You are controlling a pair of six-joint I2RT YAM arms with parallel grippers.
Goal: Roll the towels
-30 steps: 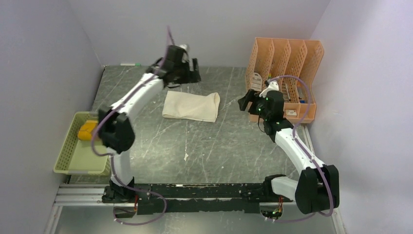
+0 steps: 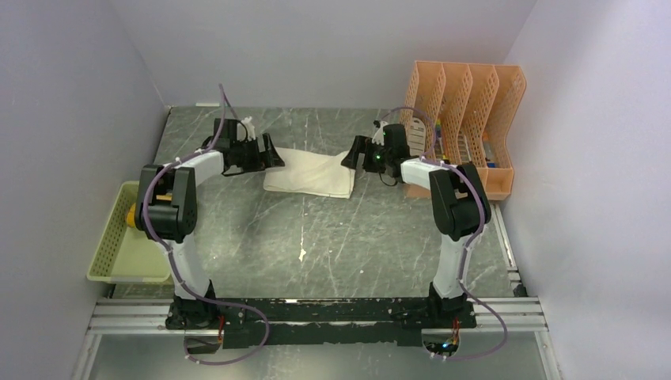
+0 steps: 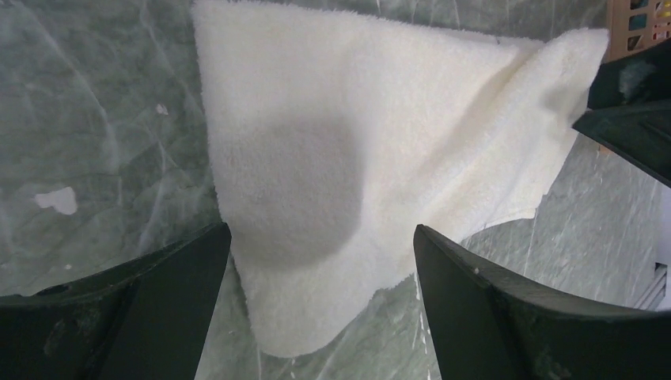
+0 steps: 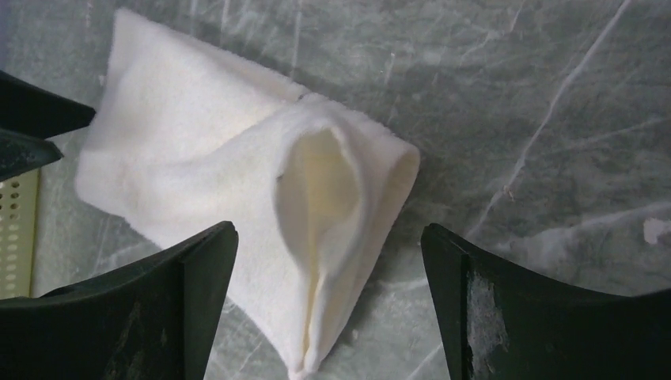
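Note:
A white folded towel (image 2: 310,172) lies flat on the grey marbled table, with a raised, curled fold at its right end, seen clearly in the right wrist view (image 4: 237,182). My left gripper (image 2: 269,156) is open over the towel's left end, its fingers on either side of that edge (image 3: 324,281). My right gripper (image 2: 357,155) is open at the right end, its fingertips either side of the curled fold (image 4: 331,237). Neither gripper shows cloth pinched between its fingers.
A green basket (image 2: 107,253) with a yellow item stands at the left. An orange slotted organiser (image 2: 498,119) holding small items stands at the back right. The front middle of the table (image 2: 332,245) is clear.
Both arms have moved inward to the towel's two ends, the left coming down and leftward from the back, the right leftward from beside the organiser. The towel looks the same.

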